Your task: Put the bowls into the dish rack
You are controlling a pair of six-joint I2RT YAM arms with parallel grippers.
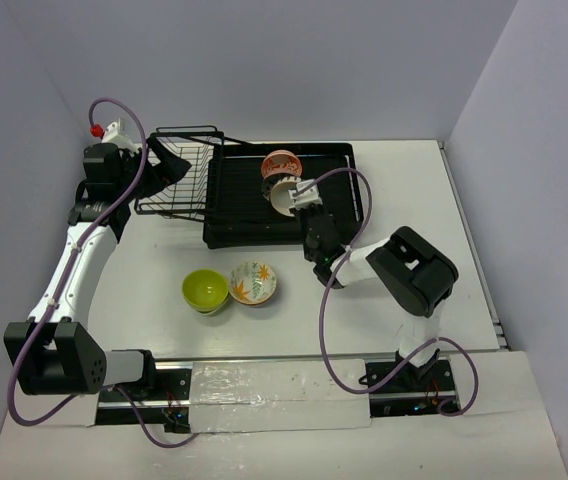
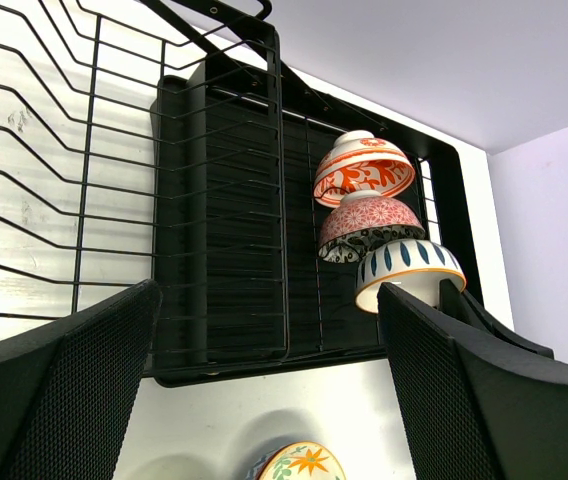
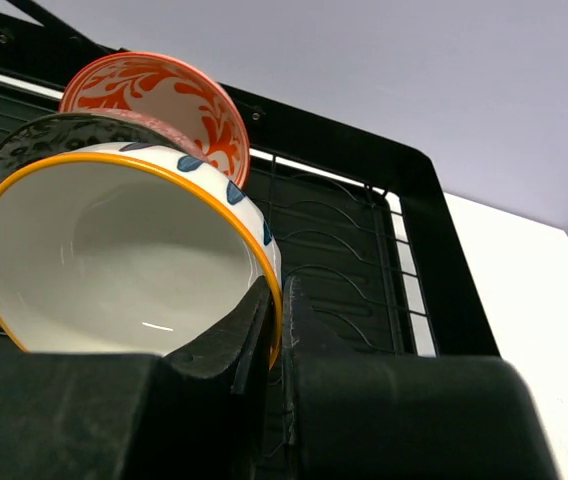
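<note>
In the black dish rack (image 1: pixel 244 225), an orange-patterned bowl (image 2: pixel 364 165) and a pink-and-dark patterned bowl (image 2: pixel 369 225) sit tilted in a row. My right gripper is shut on the rim of a white bowl with blue leaves and an orange edge (image 3: pixel 114 250), held tilted beside those two. My left gripper (image 1: pixel 174 168) hangs open over the rack's wire side shelf (image 1: pixel 189 165), nothing between its fingers. A green bowl (image 1: pixel 205 288) and a floral bowl (image 1: pixel 253 282) stand on the counter in front of the rack.
Walls close in the back and both sides. The counter (image 1: pixel 414 180) right of the rack is clear, as is the area left of the green bowl.
</note>
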